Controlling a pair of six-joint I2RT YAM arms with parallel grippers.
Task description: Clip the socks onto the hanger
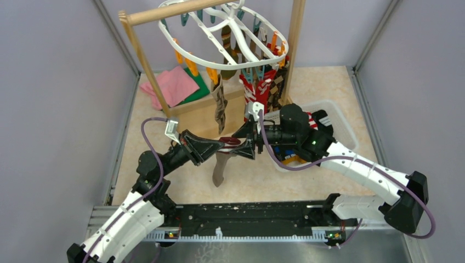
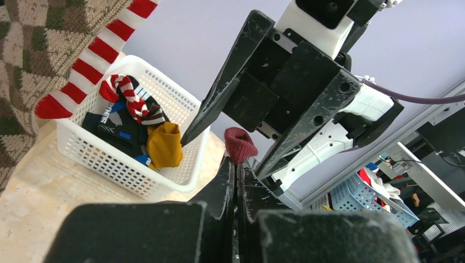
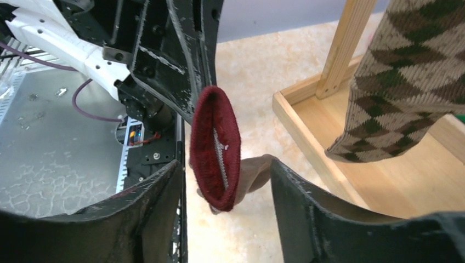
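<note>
A grey sock with a dark red, white-striped cuff [image 1: 229, 143] hangs from my left gripper [image 1: 219, 144], whose fingers are shut on it, as the left wrist view [image 2: 239, 147] also shows. My right gripper [image 1: 246, 143] stands part open beside the cuff. In the right wrist view the cuff's open end [image 3: 215, 148] sits between and just beyond its blurred fingers, with no clear contact. Above, the white hanger [image 1: 222, 62] carries clips and several socks, among them an argyle sock [image 3: 400, 82] near the right gripper.
A white basket of socks [image 1: 342, 129] stands at the right, behind the right arm. The wooden frame's base tray [image 1: 192, 120] lies behind the grippers. Pink and green cloths [image 1: 173, 87] lie at the back left. The front of the table is fairly clear.
</note>
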